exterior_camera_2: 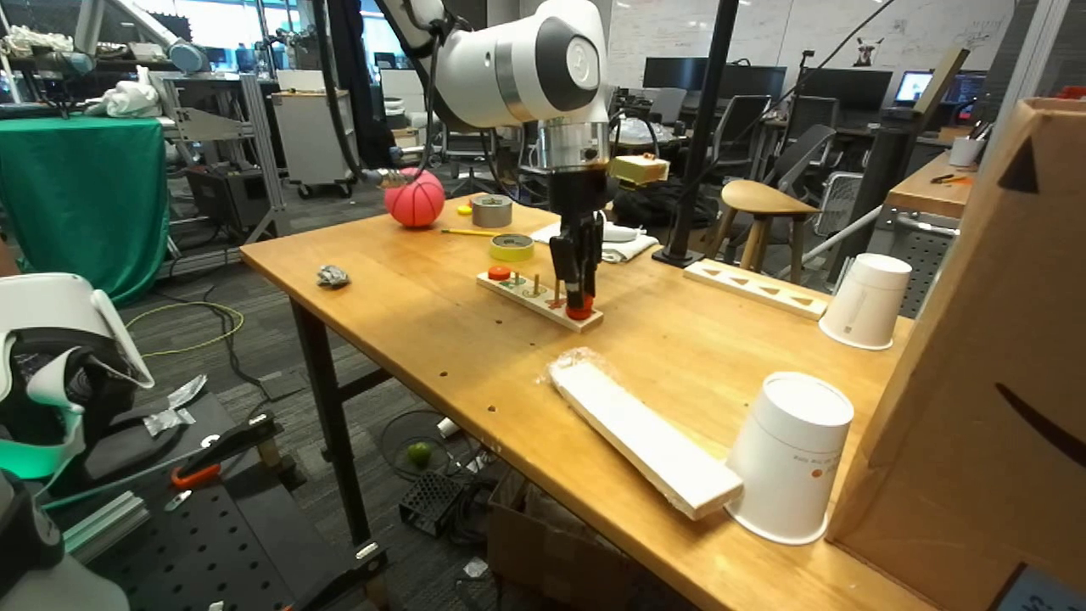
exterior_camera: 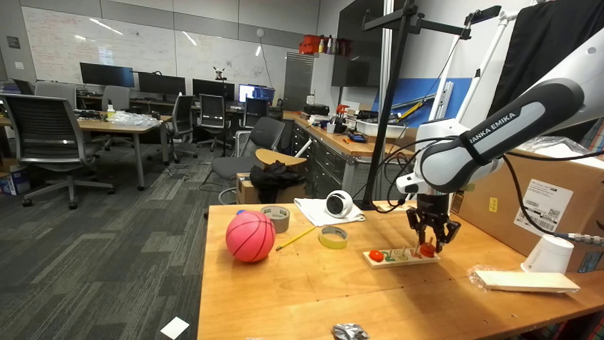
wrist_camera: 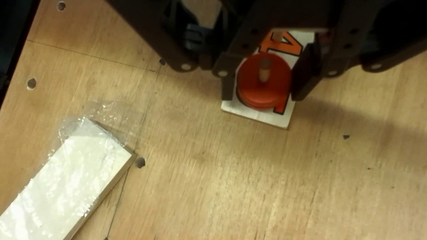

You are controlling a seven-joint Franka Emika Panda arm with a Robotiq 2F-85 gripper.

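Note:
In the wrist view an orange-red disc (wrist_camera: pixel 262 90) sits around the end peg (wrist_camera: pixel 264 74) of a wooden number board (wrist_camera: pixel 276 120), low against it. My gripper straddles the disc with its fingers apart. A strip of board shows between the left finger and the disc; the right finger (wrist_camera: pixel 306 76) is close to the disc's edge, and I cannot tell if it touches. In exterior view 1 the board (exterior_camera: pixel 396 263) lies flat, with another red disc (exterior_camera: pixel 376 255) at its far end and bare pegs between.
A plastic-wrapped wooden plank (exterior_camera_2: pixel 641 433) and two upturned white cups (exterior_camera_2: pixel 794 453) stand on the near side by a cardboard box (exterior_camera_2: pixel 967 407). A pink ball (exterior_camera: pixel 250 236), yellow tape roll (exterior_camera: pixel 333 237) and pencil (exterior_camera: pixel 295 238) lie left of the board. The table's front middle has a crumpled piece of foil on it.

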